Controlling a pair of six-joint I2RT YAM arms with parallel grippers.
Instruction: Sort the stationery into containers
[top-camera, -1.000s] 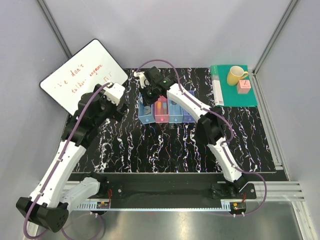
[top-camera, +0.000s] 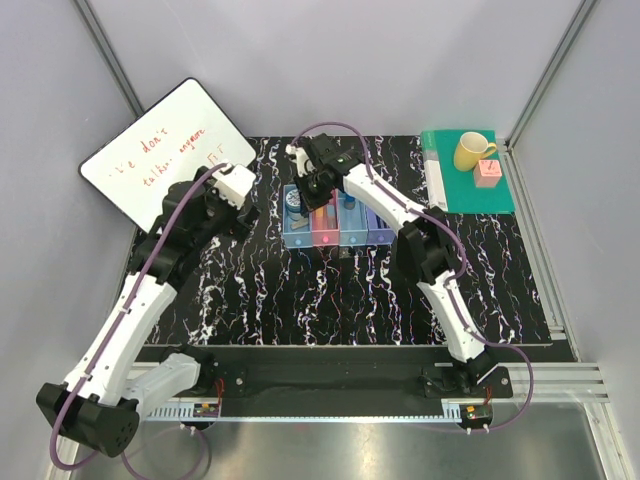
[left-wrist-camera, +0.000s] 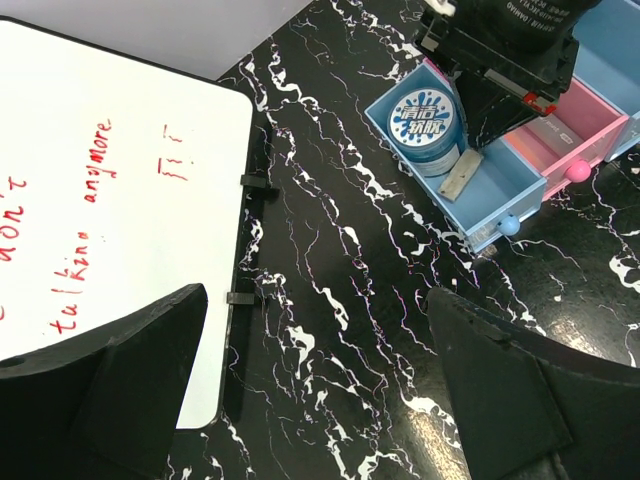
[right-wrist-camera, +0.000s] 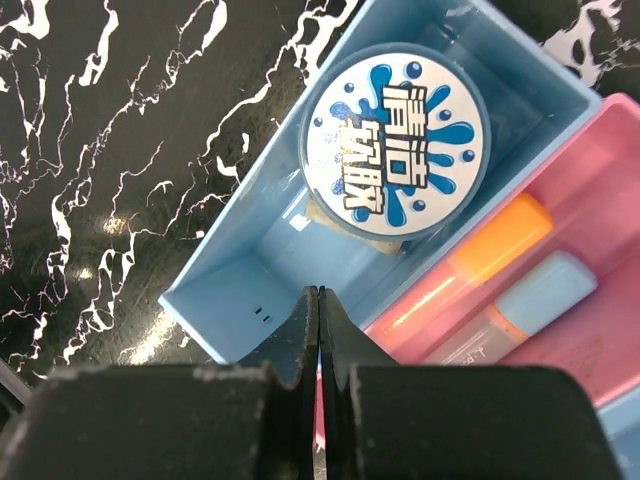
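Note:
A row of coloured containers stands at the back centre. The left blue container (right-wrist-camera: 250, 290) holds a round tub with a splash label (right-wrist-camera: 395, 140) over a beige flat piece (left-wrist-camera: 458, 178). The pink container (right-wrist-camera: 550, 360) holds an orange-capped pen (right-wrist-camera: 500, 235) and a light-blue-capped one (right-wrist-camera: 545, 295). My right gripper is shut above the near part of the blue container, nothing showing between its fingers. My left gripper stands open and empty over the table left of the containers.
A whiteboard with red writing (top-camera: 160, 150) lies at the back left. A green mat (top-camera: 465, 200) with a yellow mug (top-camera: 470, 150) and pink cube (top-camera: 487, 175) is at the back right. The front table (top-camera: 300, 300) is clear.
Over the last second my right gripper moved slightly rightward, and the left blue container shifted a little the same way. The left arm barely moved.

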